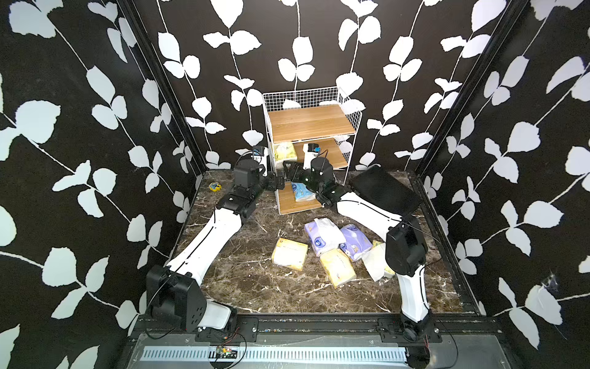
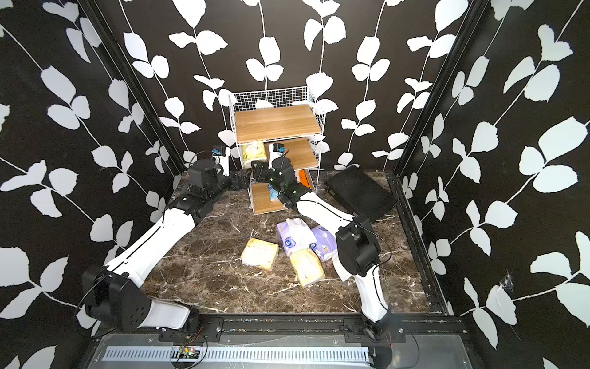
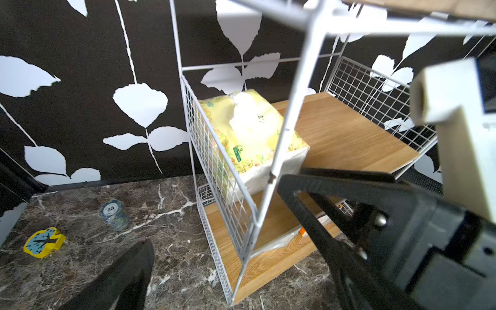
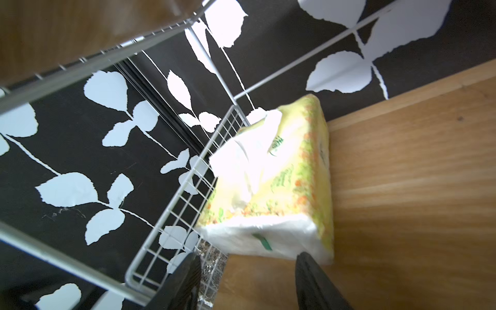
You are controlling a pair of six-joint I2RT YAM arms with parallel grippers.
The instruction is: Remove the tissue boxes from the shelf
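A yellow tissue pack point(image 4: 279, 180) sits on the shelf's middle board, beside its left wire side; a white tissue sticks out of its top. My right gripper is open in front of the pack's white end, apart from it, with nothing between its fingers. In the left wrist view my left gripper is open and empty, outside the shelf's point(image 3: 297, 95) front left post. Part of the right gripper crosses that view at right. On the lower board lies a blue pack point(image 1: 301, 191), partly hidden by the right arm.
Purple packs point(image 1: 324, 235) and yellow packs point(image 1: 289, 254) lie on the marble table before the shelf. A black flat case point(image 1: 386, 189) lies right of it. The top board point(image 1: 312, 123) is bare. Open table lies at front left.
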